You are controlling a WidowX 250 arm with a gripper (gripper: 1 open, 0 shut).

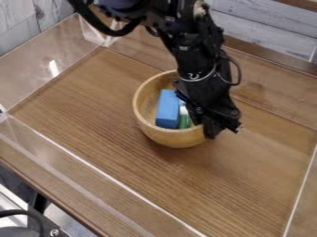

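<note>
My black gripper (209, 110) is over the right side of a yellow-tan bowl (154, 130) on the wooden table, its fingertips low at the bowl's right rim. Inside the bowl are a blue block (169, 108) and a green and white item (183, 117), partly covered by the gripper. Whether the fingers are open or shut, and what is between them, is hidden by the dark body of the gripper.
Bare wooden table (99, 157) surrounds the bowl, with wide free room to the front, left and right. Pale raised edges run along the left and back, and cables show at the lower left.
</note>
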